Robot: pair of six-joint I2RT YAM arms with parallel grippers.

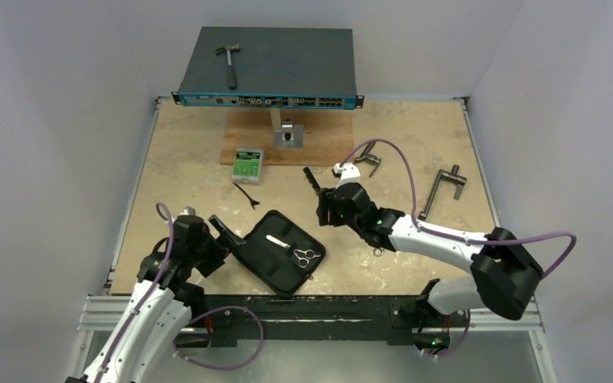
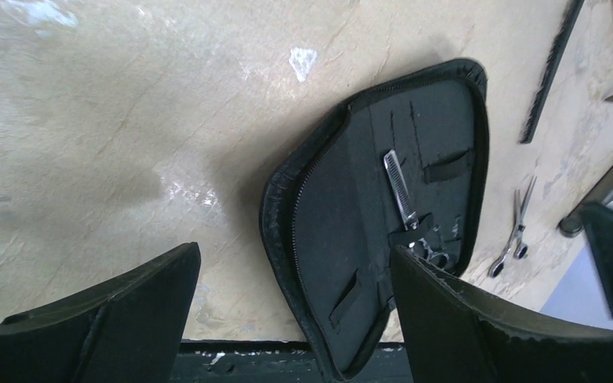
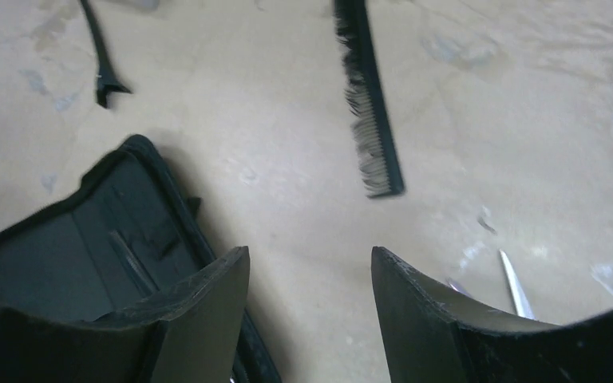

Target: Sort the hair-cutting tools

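Observation:
The open black zip case (image 1: pixel 259 255) holds thinning scissors (image 1: pixel 303 258) in a strap. A black comb (image 3: pixel 371 120) lies right of the case. A black clip (image 1: pixel 245 194) lies above it. Loose scissors (image 2: pixel 515 231) lie on the right. My left gripper is part open over the case's left side, nothing between its fingers. My right gripper is open above the table between case and comb, holding nothing.
A green-labelled box (image 1: pixel 247 164) stands behind the clip. A rack unit with a hammer (image 1: pixel 231 65) is at the back. Two metal taps (image 1: pixel 447 183) lie at the right.

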